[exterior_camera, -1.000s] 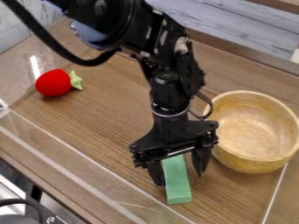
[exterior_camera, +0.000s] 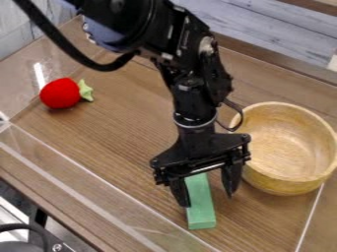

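Observation:
My black gripper points down in the middle of the view, its fingers apart on either side of the upper end of a green rectangular block on the wooden table. The block's far end is hidden under the gripper. The fingertips stand out clearly against the block and the table.
A light wooden bowl stands just right of my gripper. A red tomato-like object with a pale green top lies at the upper left. The table is clear between them. A table edge runs along the lower left.
My gripper has shifted very slightly; the block, bowl and red object look unmoved.

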